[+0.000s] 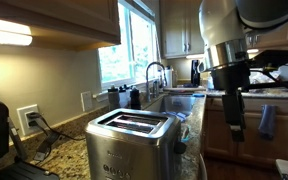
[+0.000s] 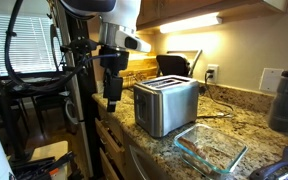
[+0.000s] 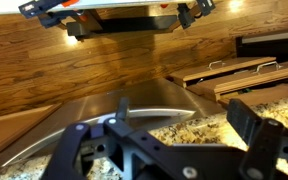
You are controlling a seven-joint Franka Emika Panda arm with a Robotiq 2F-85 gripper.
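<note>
My gripper hangs over the floor just off the counter's front edge, its fingers wide apart and nothing between them in the wrist view. Seen from exterior view 1, it points down to the right of the toaster, clear of it. The silver toaster (image 2: 166, 108) stands upright on the granite counter, its slots on top; exterior view 1 shows the same toaster (image 1: 134, 150) close up. A clear glass dish (image 2: 211, 148) sits on the counter beside the toaster.
A dark bottle (image 2: 286, 100) stands by the back wall. The sink (image 1: 176, 103) lies farther along the counter. Upper cabinets (image 1: 64, 22) overhang the counter. Below my gripper are wooden floor (image 3: 134, 62) and partly open drawers (image 3: 239, 75).
</note>
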